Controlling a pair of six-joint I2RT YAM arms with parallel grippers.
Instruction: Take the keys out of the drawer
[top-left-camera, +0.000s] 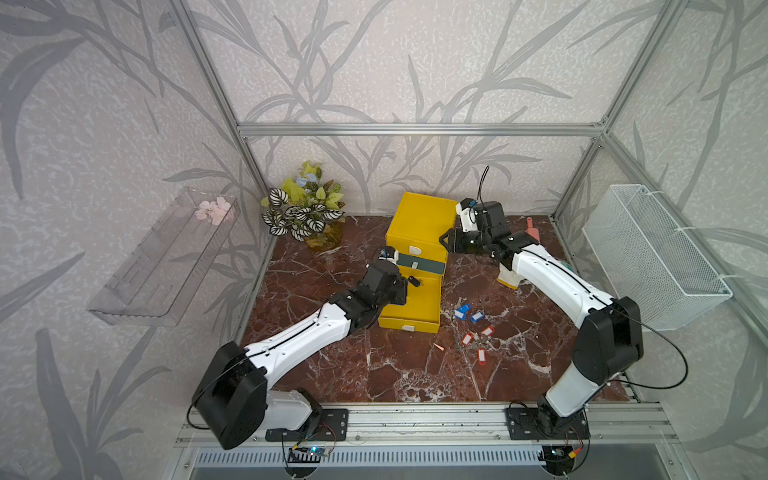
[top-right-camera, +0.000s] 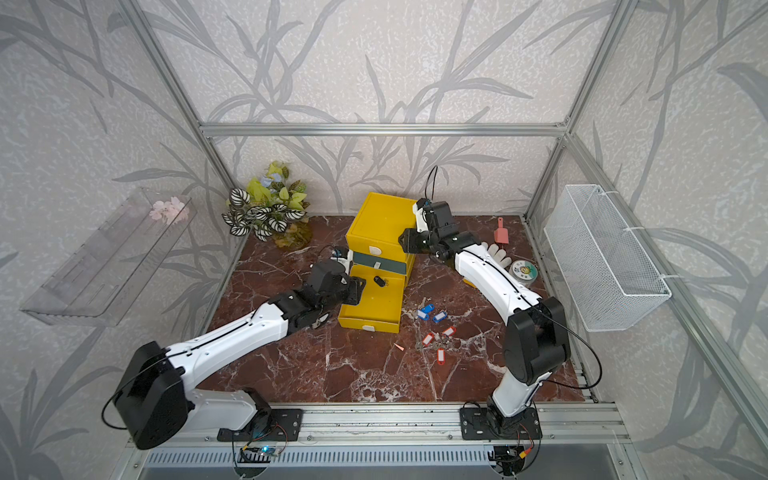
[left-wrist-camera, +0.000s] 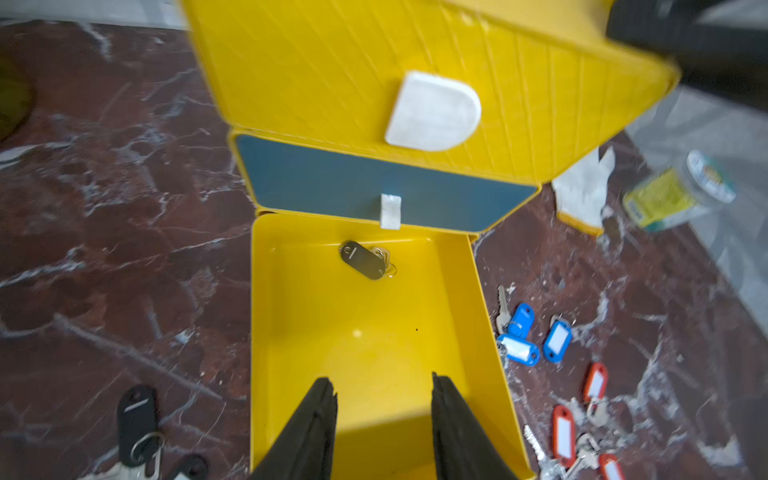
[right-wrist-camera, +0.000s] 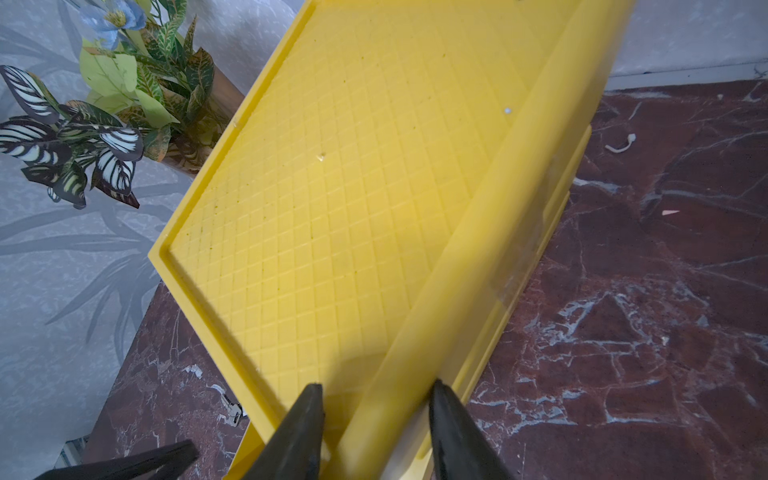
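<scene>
The yellow drawer (left-wrist-camera: 352, 328) is pulled out below a grey drawer front (top-left-camera: 425, 264). Keys with a black tag (left-wrist-camera: 361, 260) lie near its back. My left gripper hangs open over the drawer, with nothing between its fingers and the keys ahead of it. My right gripper is at the top right edge of the yellow unit (top-right-camera: 382, 216), its fingers either side of the raised rim; how tightly they sit is unclear.
Blue tags (left-wrist-camera: 520, 320) and red tags (left-wrist-camera: 563, 432) with keys lie right of the drawer, black-tagged keys (left-wrist-camera: 137, 424) to its left. A plant (top-left-camera: 308, 208) stands back left; a glove (left-wrist-camera: 580, 192) and tin (top-right-camera: 524, 272) sit at right.
</scene>
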